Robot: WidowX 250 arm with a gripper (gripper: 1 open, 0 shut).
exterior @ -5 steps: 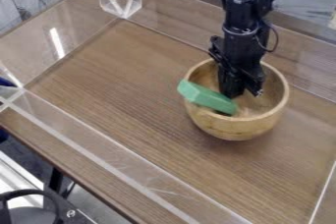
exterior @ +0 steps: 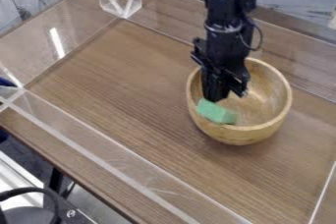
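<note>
A black robot arm comes down from the top centre to a wooden bowl (exterior: 262, 120) on the right side of the table. Its gripper (exterior: 210, 90) is low at the bowl's left rim and looks shut, with nothing visible between its fingers, though the dark tips are hard to make out. A green object (exterior: 217, 114) lies inside the bowl at the front left, below the gripper.
The wooden table (exterior: 105, 110) is clear across its left and front. A clear plastic V-shaped item (exterior: 120, 2) stands at the back left. A black curved object (exterior: 27, 208) is at the bottom left corner.
The green object, tilted over the bowl's left rim earlier, now sits lower inside the bowl. The gripper has shifted left and the bowl sits slightly differently.
</note>
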